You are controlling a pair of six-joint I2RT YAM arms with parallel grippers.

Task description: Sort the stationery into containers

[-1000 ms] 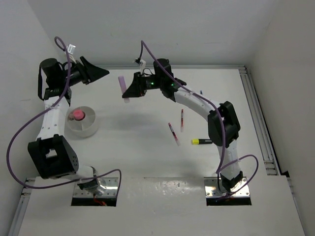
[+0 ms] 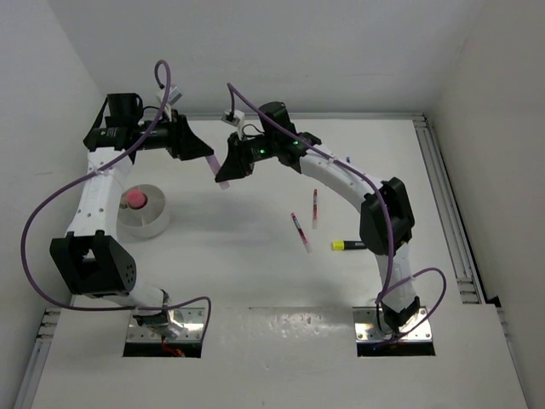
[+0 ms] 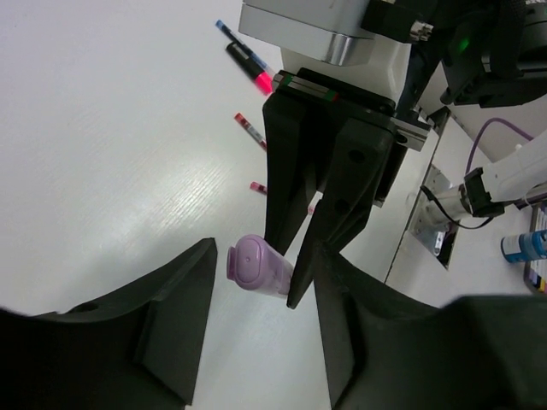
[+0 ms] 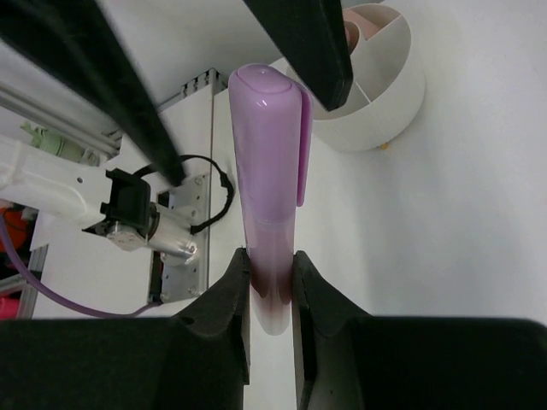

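A lilac pen-like item stands upright in my right gripper, which is shut on its lower part. My left gripper is open around the item's upper end, its fingers apart on either side. In the top view the two grippers meet left of the table's middle. A white round divided container holds pink items at the left. Two red pens lie right of centre, and a yellow-black highlighter lies near the right arm.
In the left wrist view a black-and-pink marker and a blue pen lie beyond the right gripper. The table's middle front is clear.
My left gripper has moved rightward and down in the top view to the lilac item. My right gripper has shifted slightly while holding it.
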